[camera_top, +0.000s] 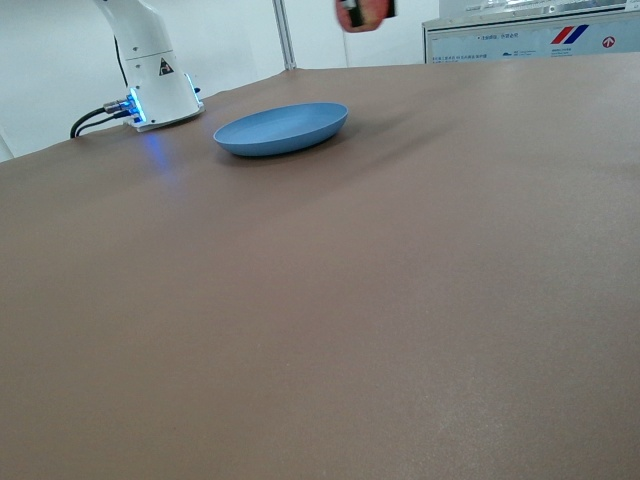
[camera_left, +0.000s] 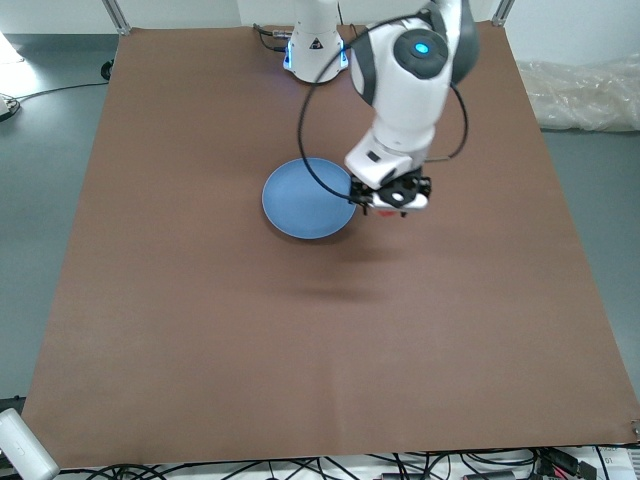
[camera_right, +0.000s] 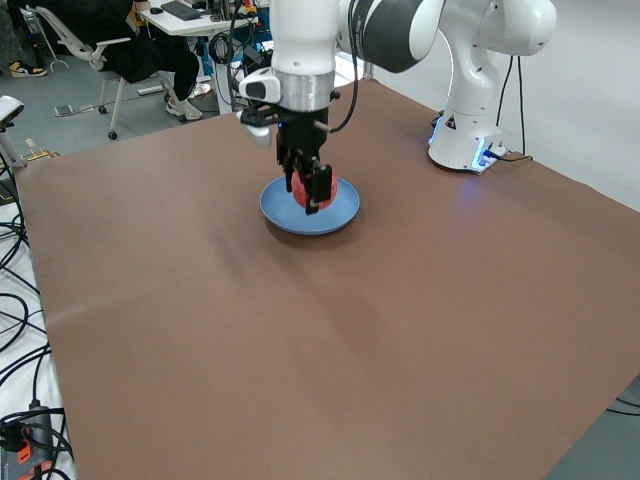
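Note:
My gripper (camera_right: 305, 195) is shut on a red round object (camera_right: 328, 192), held above and just beside a blue plate (camera_left: 300, 200). In the top view the red object (camera_top: 362, 14) hangs in the air at the upper edge, higher than the plate (camera_top: 280, 127) and to its right. In the left view my wrist hides most of the red object; only a small red patch shows beneath it, at the plate's right side.
The brown table (camera_left: 320, 340) is otherwise clear. The arm's white base (camera_right: 462, 140) stands at the back. Cables and equipment line the table's edge, outside the work surface.

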